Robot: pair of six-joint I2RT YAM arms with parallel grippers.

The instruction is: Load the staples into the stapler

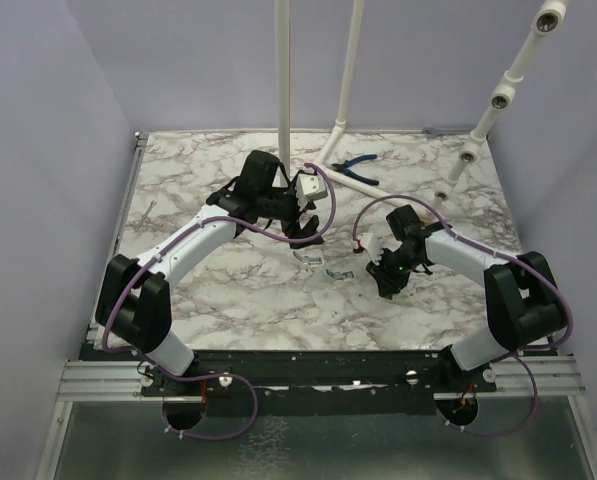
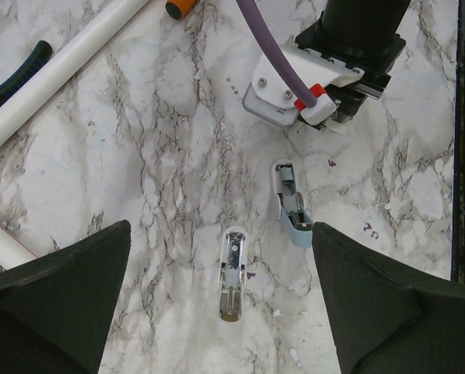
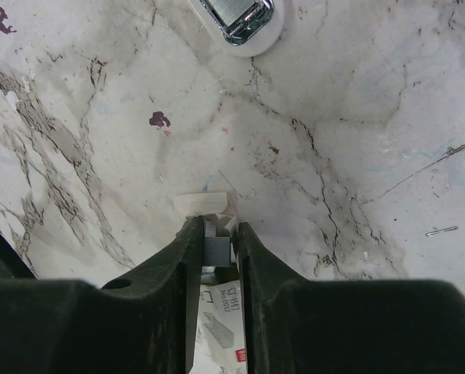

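Observation:
Two small staplers lie on the marble table: a light blue one (image 2: 293,210) and, beside it, a white one with a brownish end (image 2: 231,276). My left gripper is spread wide above them, nothing between its fingers. To their right, my right gripper is low at an open staple packet (image 3: 226,315) with printed text. Between its narrowly spaced fingers shows a grey strip of staples (image 3: 216,251). Whether the fingers press on that strip cannot be made out. A stapler's rounded end (image 3: 248,27) appears at the top of the right wrist view.
Blue-handled pliers (image 1: 356,162) and a white pipe (image 1: 353,183) lie behind the arms. One loose staple (image 3: 441,231) rests on the table. Bare marble stretches across the front left (image 1: 233,315).

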